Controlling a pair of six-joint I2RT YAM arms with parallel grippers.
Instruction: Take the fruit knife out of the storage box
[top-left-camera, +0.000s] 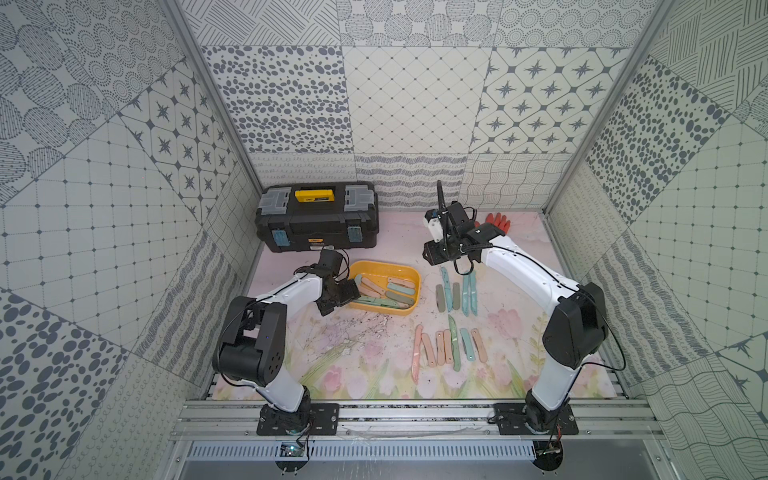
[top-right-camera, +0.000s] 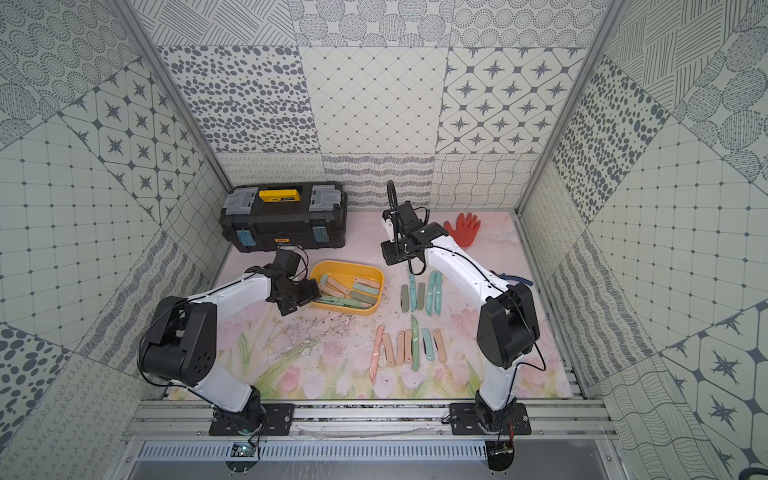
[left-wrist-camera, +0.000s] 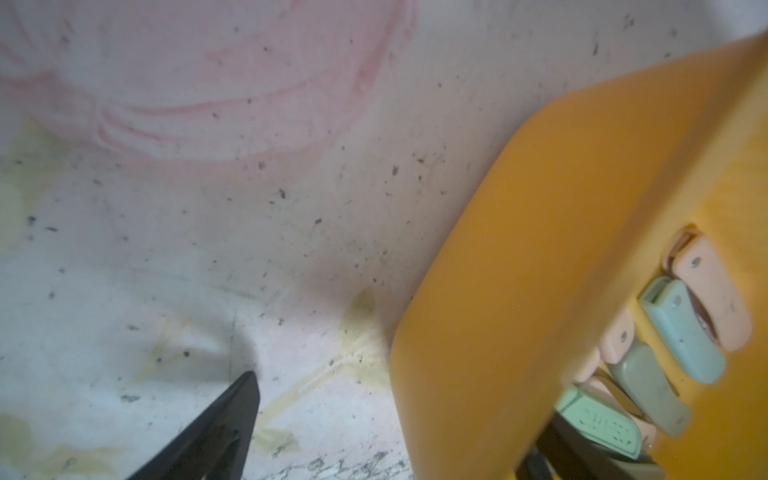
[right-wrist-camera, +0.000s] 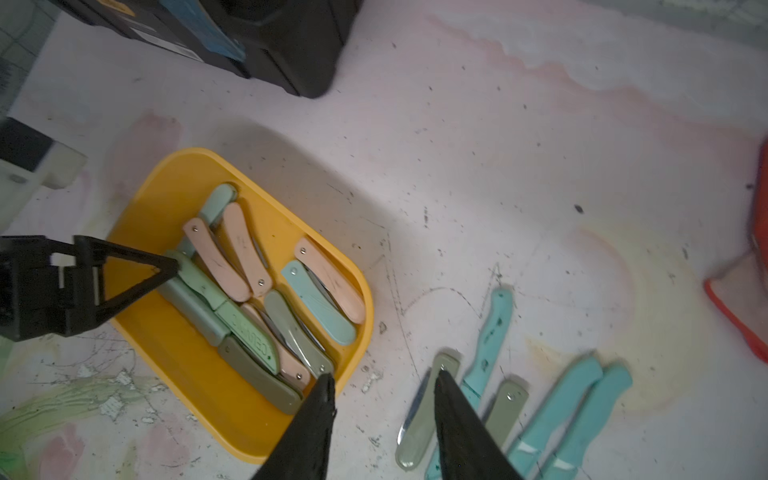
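The yellow storage box (right-wrist-camera: 205, 394) holds several pink, blue, grey and green fruit knives, such as a light blue one (right-wrist-camera: 316, 304) and a green one (right-wrist-camera: 244, 328). My left gripper (top-left-camera: 345, 296) is low at the box's left side; the left wrist view shows its dark fingertips either side of the box wall, the right one partly hidden. My right gripper hangs above the table, right of the box, fingers apart with nothing between them. Knives lie in rows on the table right of the box, including two light blue ones (right-wrist-camera: 585, 424).
A black toolbox (top-left-camera: 316, 220) stands at the back left. A red glove (top-right-camera: 462, 229) and a dark blue object (top-right-camera: 516, 279) lie on the right. Knives (top-left-camera: 428, 348) lie along the front. The back middle and front left are clear.
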